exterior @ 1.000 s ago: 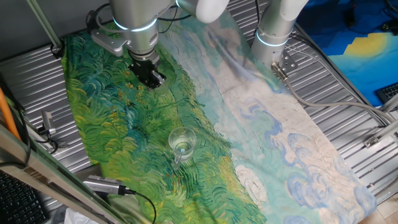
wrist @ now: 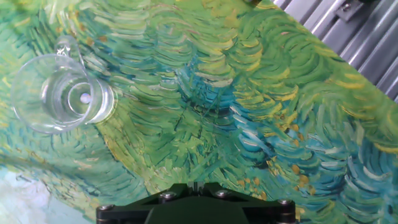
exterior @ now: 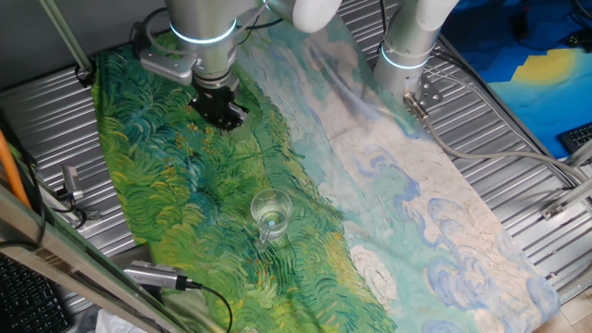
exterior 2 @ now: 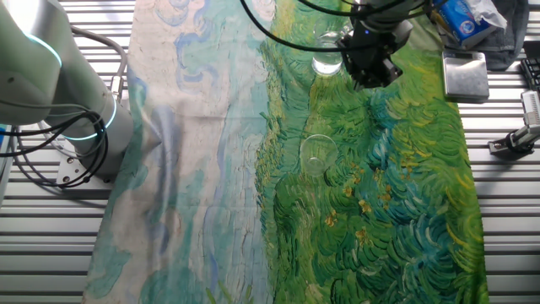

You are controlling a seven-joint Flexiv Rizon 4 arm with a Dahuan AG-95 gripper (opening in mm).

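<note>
A clear glass mug (exterior: 272, 218) with a handle stands upright on the painted cloth, and the wrist view shows the mug (wrist: 65, 96) at the left, its mouth facing the camera. A second clear, round vessel (exterior 2: 319, 157) rests on the green part of the cloth in exterior view 2; its exact shape is hard to tell. Above the cloth, apart from both, hangs my gripper (exterior: 236, 122). At the bottom of the wrist view the black fingers of the gripper meet, shut, with nothing visible between them.
The patterned cloth (exterior: 416, 213) covers the slatted metal table (exterior: 42, 129). A silver box (exterior 2: 465, 76) lies at the cloth's edge. The pale half of the cloth is clear, and the base of my arm (exterior: 407, 55) rises beside it.
The wrist part of my arm has turned and shifted slightly, while the gripper stays over nearly the same spot. The mug has not moved.
</note>
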